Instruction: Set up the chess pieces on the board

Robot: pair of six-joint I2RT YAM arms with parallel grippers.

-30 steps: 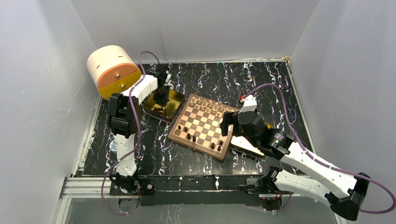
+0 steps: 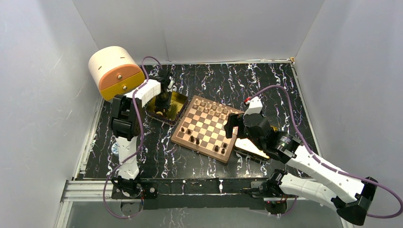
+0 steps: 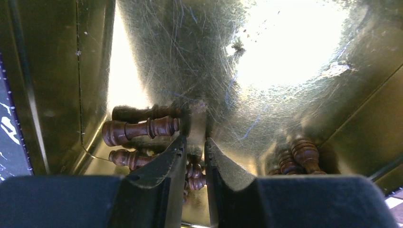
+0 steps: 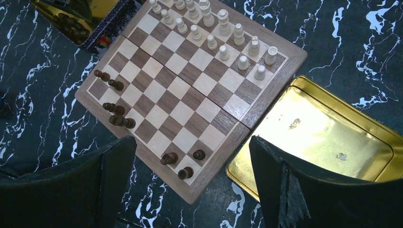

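My left gripper is inside a gold tin, its fingertips apart with a narrow gap. Dark brown chess pieces lie on the tin floor: one piece (image 3: pixel 140 130) left of the fingers, another piece (image 3: pixel 124 158) partly behind the left finger, and a piece (image 3: pixel 196 182) seen through the gap; whether the fingers touch it cannot be told. More dark pieces (image 3: pixel 305 154) lie at the right corner. On the chessboard (image 4: pixel 244 124), white pieces (image 4: pixel 224 21) stand in two rows, and several dark pieces (image 4: pixel 122 121) stand along the opposite side. My right gripper hangs open and empty above the board.
An empty gold tray (image 4: pixel 304 124) lies beside the board's right edge, beneath the right arm. A round-topped drawer box (image 2: pixel 117 71) stands behind the left tin (image 2: pixel 178 105). Behind the board, the dark marble table (image 2: pixel 214 78) is clear.
My left gripper has shifted slightly within the tin, toward its front side, over the dark pieces. The right arm and the board are unchanged.
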